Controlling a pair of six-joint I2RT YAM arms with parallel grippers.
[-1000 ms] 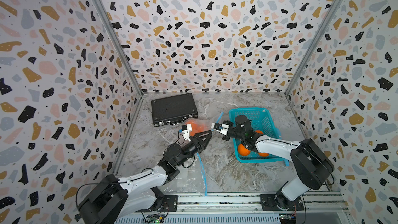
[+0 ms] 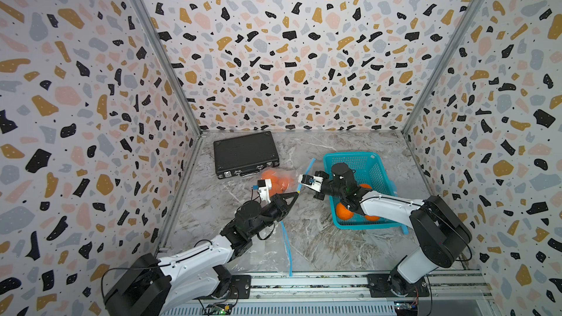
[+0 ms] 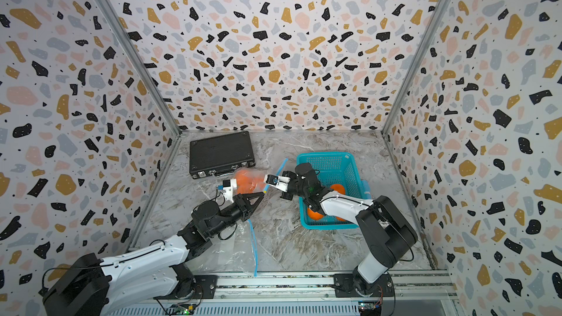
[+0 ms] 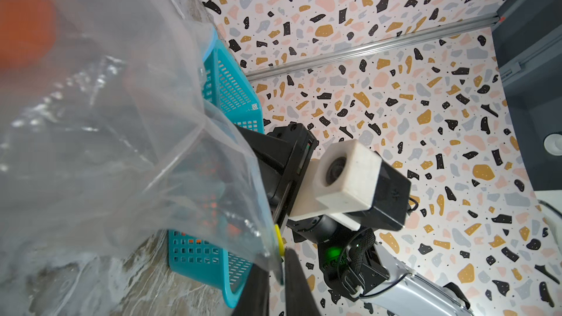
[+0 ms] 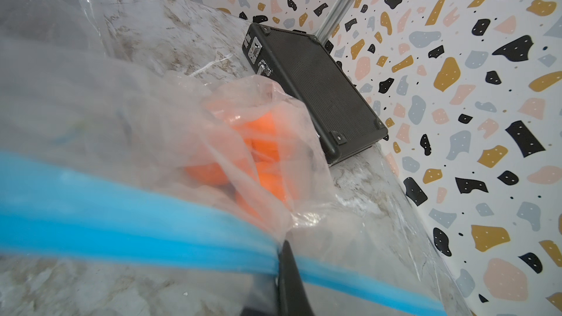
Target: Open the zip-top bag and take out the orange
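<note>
The clear bag [image 5: 146, 111] with a blue zip strip [image 5: 117, 210] holds orange fruit [image 5: 263, 140] behind cloudy plastic, left of the basket in both top views. My right gripper is shut on the bag at the blue strip, which runs through its fingertips. My left gripper [image 2: 292, 194] is at the bag's near side, just left of and below the right one; in the left wrist view the plastic hangs down to its fingertips, and how far they are closed is unclear.
A turquoise basket [image 2: 380, 163] with oranges stands at the right under my right arm. A black case [image 2: 246, 152] lies at the back left. A flat bag with a blue strip [image 2: 287, 245] lies at the front. Bare table is at the far left.
My left arm and gripper drew back slightly toward the front. The right arm looks still.
</note>
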